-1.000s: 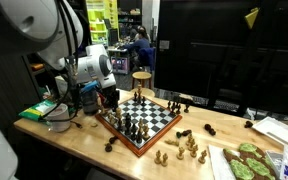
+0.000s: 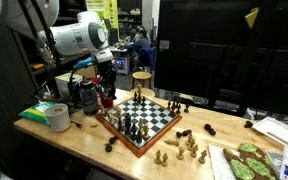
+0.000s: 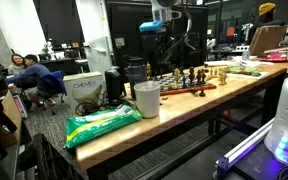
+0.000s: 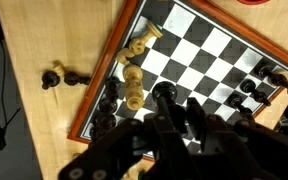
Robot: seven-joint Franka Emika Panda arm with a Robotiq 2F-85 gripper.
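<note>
A checkered chessboard [image 4: 199, 55] with a brown border lies on the table. In the wrist view my gripper is above it, shut on a black chess piece [image 4: 165, 90] whose rounded end shows ahead of the dark fingers; its exact kind cannot be told. Beside it are tan pieces [image 4: 134, 88] and a row of black pieces [image 4: 106, 108] along the border. More black pieces [image 4: 252, 87] stand toward the right. In exterior view 1 the gripper [image 2: 106, 86] is raised over the board's left side, and its fingertips are hard to make out.
Several tan pieces [image 2: 181, 151] stand on the table in front of the board's right side. A red cup [image 2: 107, 101], a white container [image 2: 57, 117] and a dark jar [image 2: 88, 96] are at the left. A green-and-brown tray [image 2: 246, 165] lies at the right.
My arm has risen and the gripper has moved up from the board's left side. The pieces on the table look the same in exterior view 1.
</note>
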